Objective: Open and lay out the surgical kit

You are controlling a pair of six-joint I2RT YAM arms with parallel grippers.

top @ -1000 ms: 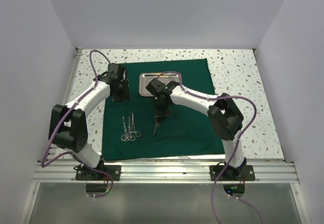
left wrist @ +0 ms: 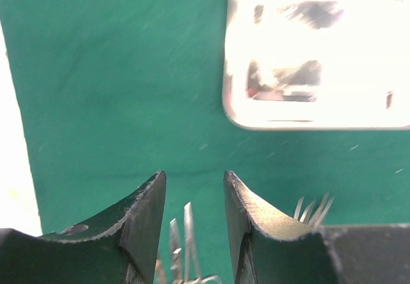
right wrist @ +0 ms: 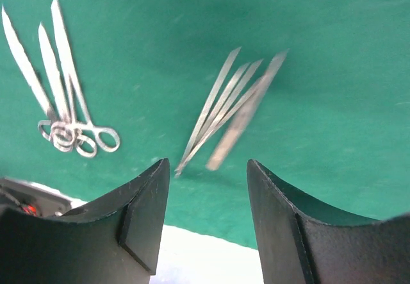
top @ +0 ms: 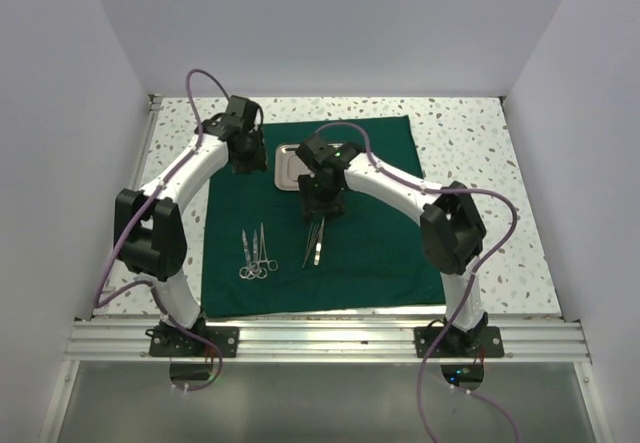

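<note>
A green cloth (top: 380, 273) lies spread over the table. On its left part rest several scissor-like instruments (top: 256, 263) with ring handles. To their right, several thin tweezers (top: 311, 241) lie beside a flat pale-handled instrument (top: 319, 243). My right gripper hangs open above these, nothing between its fingers. A metal tray (top: 287, 169) sits at the back of the cloth, its right part hidden by the right arm. In the left wrist view the tray (left wrist: 256, 114) shines brightly, with reflections in it. My left gripper, also open and empty, hovers left of the tray.
The speckled tabletop (top: 480, 263) is bare right of the cloth. The cloth's front right area is clear. Both arms reach in from the front, and the right one crosses above the cloth close to the tray.
My left gripper has moved up and right toward the tray. The right gripper has opened and moved back slightly, leaving the pale-handled instrument in view beside the tweezers.
</note>
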